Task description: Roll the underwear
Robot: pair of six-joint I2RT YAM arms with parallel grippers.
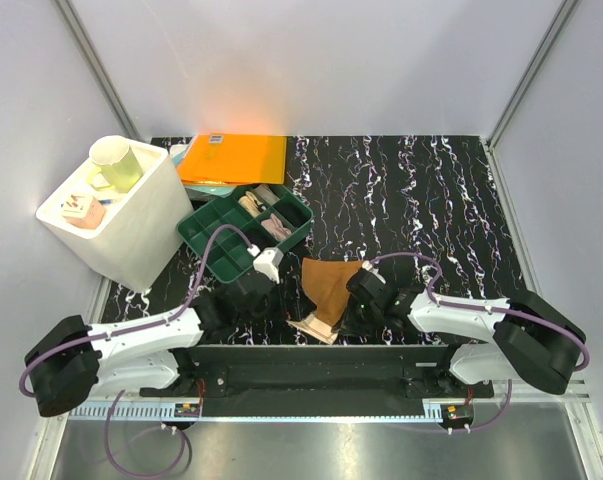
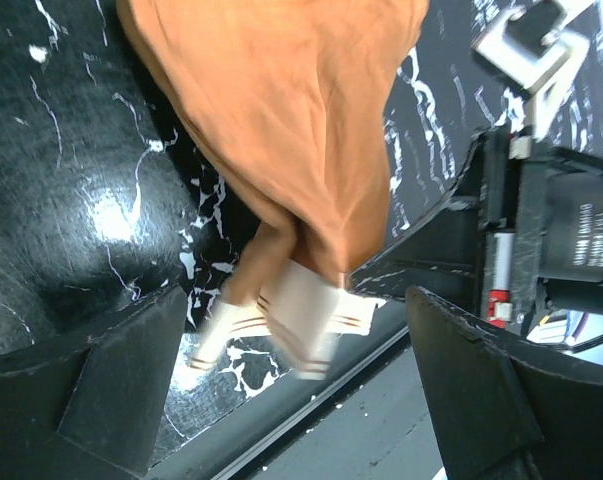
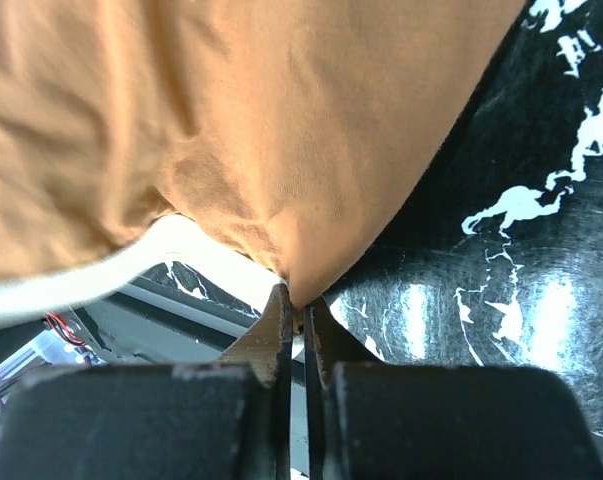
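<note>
The underwear is brown with a pale waistband. In the top view its brown cloth (image 1: 326, 283) lies between my two arms, with the pale band (image 1: 315, 328) toward the front edge. My right gripper is shut on the underwear (image 3: 281, 160), whose brown cloth and pale edge taper to a pinch at its fingertips. My left gripper stands open over the near end. Between its fingers, the blurred waistband (image 2: 299, 308) and gathered brown cloth (image 2: 281, 130) show loosely, ungripped.
Behind the left arm sits a green divided tray (image 1: 221, 212) with several rolled cloths. A white bin (image 1: 131, 235) stands at the left and an orange folder (image 1: 236, 158) at the back. The black marbled table (image 1: 411, 195) is clear at the back right.
</note>
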